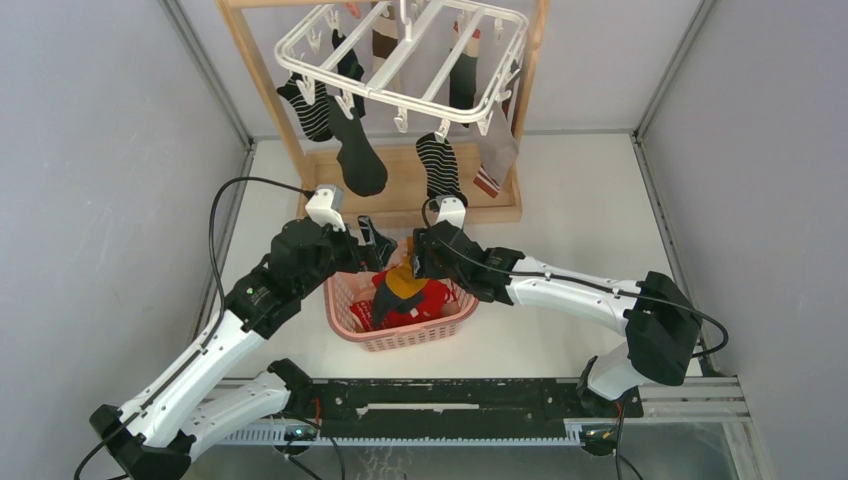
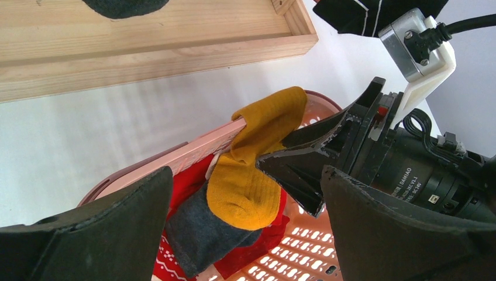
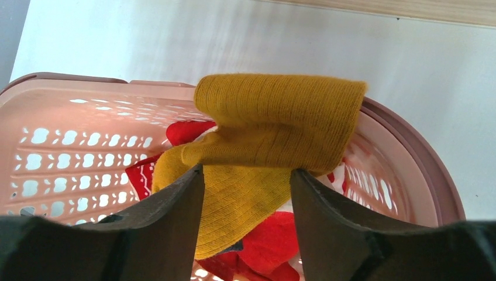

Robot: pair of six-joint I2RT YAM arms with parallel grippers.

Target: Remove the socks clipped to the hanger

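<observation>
A white hanger (image 1: 400, 105) holds several clipped socks, including a dark sock (image 1: 362, 160) and a striped sock (image 1: 437, 165). Below, a pink basket (image 1: 400, 337) holds red, grey and mustard cloth. In the left wrist view the mustard sock (image 2: 240, 193) drapes over the basket's rim. My left gripper stands open above the basket, nothing between its fingers. My right gripper is at the mustard sock, its fingers apart; their tips are beside or against the fabric.
A wooden stand (image 1: 515, 205) with a tray base stands behind the basket. Grey walls enclose both sides. The white surface is clear left and right of the basket.
</observation>
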